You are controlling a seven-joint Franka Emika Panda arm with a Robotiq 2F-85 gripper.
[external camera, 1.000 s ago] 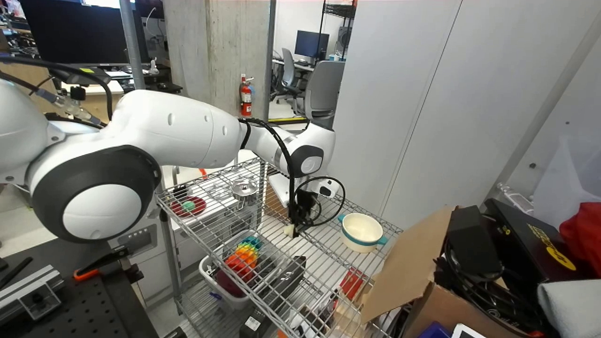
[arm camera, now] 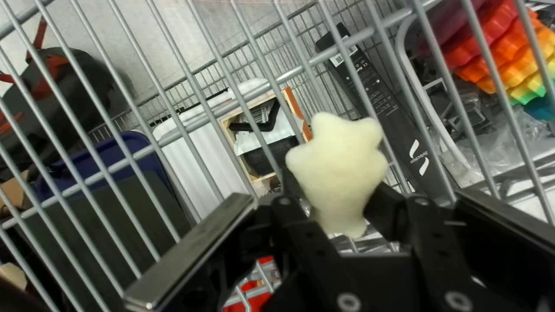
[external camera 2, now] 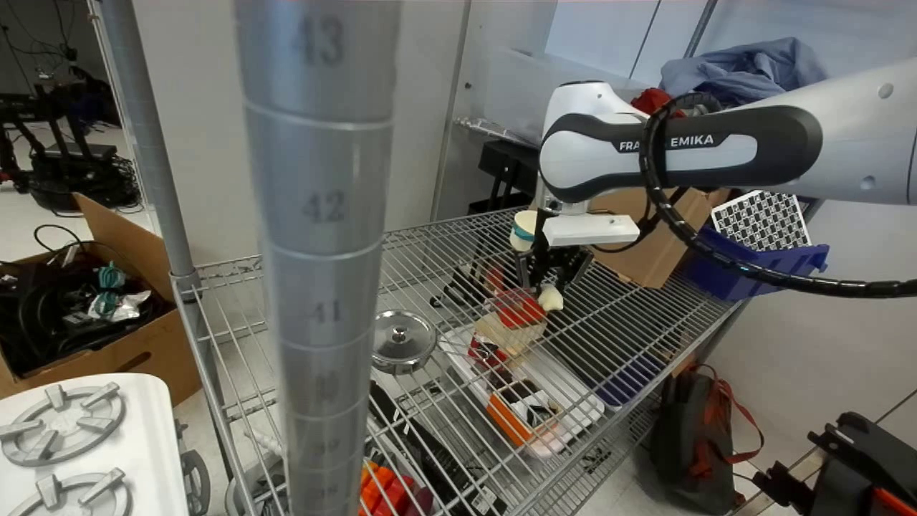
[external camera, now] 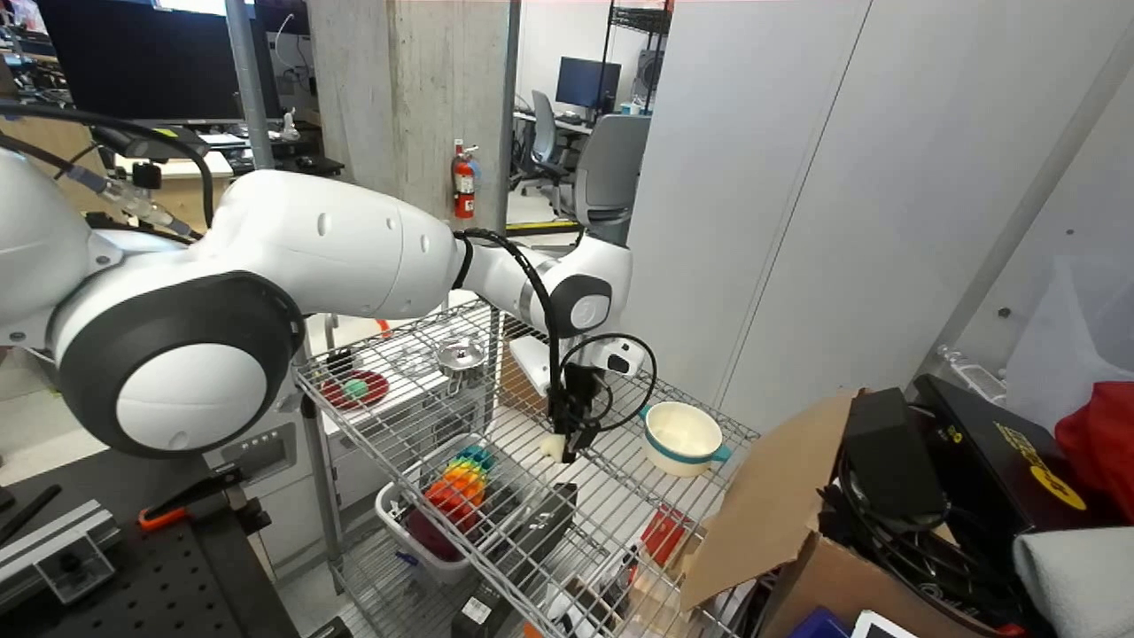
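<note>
A small cream-coloured, soft-looking piece with rounded lobes point(arm camera: 338, 164) sits between the fingertips of my gripper in the wrist view. One dark finger stands on each side of it, close in; whether both press on it cannot be told. In exterior view 1 the cream piece point(external camera: 553, 447) shows at the tip of the gripper point(external camera: 563, 447), low over the wire shelf point(external camera: 627, 478). From the other side, the cream piece point(external camera 2: 551, 299) appears just under the fingers. Whether it touches the wires is unclear.
A cream and teal bowl point(external camera: 683, 438) stands on the shelf right of the gripper. A lidded metal pot point(external camera: 460, 357) and a red plate point(external camera: 355, 389) are farther left. An open cardboard box point(external camera: 781, 489) borders the right side. Bins are visible below the wires.
Compared with a second ago, my gripper and the cream piece are slightly lower and a little to the right in exterior view 1. The bowl and pot have stayed put.
</note>
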